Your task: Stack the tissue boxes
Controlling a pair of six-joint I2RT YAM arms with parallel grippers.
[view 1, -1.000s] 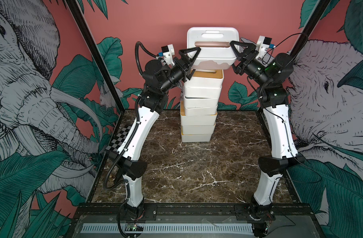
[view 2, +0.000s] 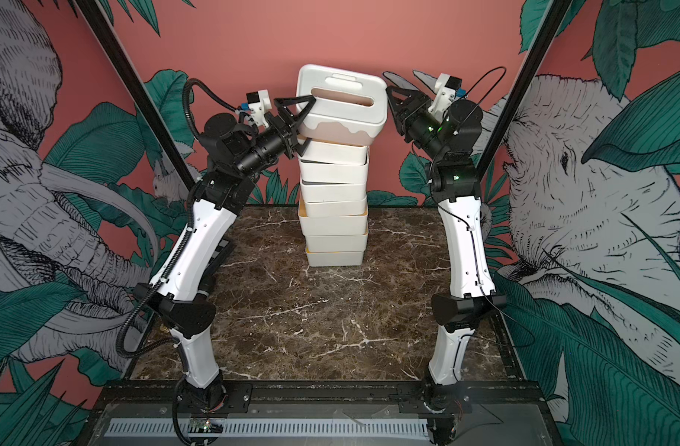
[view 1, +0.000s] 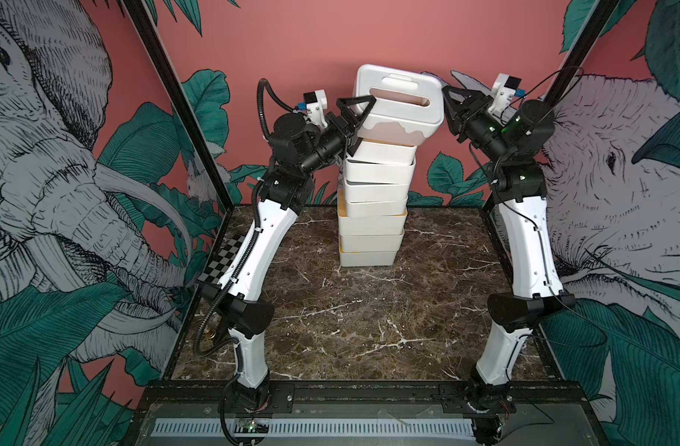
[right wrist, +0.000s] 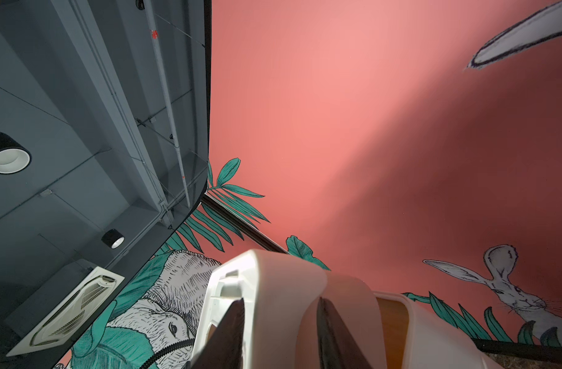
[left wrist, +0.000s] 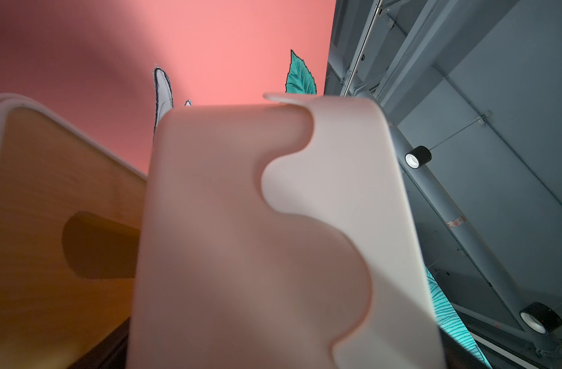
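Observation:
Several pale, open-slotted tissue boxes form a tall stack (view 1: pixel 372 225) at the back of the table. At its top sits another white box (view 1: pixel 403 133) with a wavy edge, tilted down to the right; whether it rests fully on the box below cannot be told. My left gripper (view 1: pixel 363 125) is open around that top box's left end, which fills the left wrist view. My right gripper (view 1: pixel 453 115) is at the box's right end. In the right wrist view its fingers (right wrist: pixel 233 332) stand part way apart in front of the box end, narrower than the box.
The marble table (view 1: pixel 332 319) is clear in front of the stack. A checkered board (view 1: pixel 222 260) lies at the left edge, behind the left arm. The patterned back wall (view 1: pixel 280 44) stands close behind the stack.
The top box has come down towards the stack and now tilts lower on its right. My right gripper has shifted right, from overlapping the box to its right edge. The lower boxes have stayed put.

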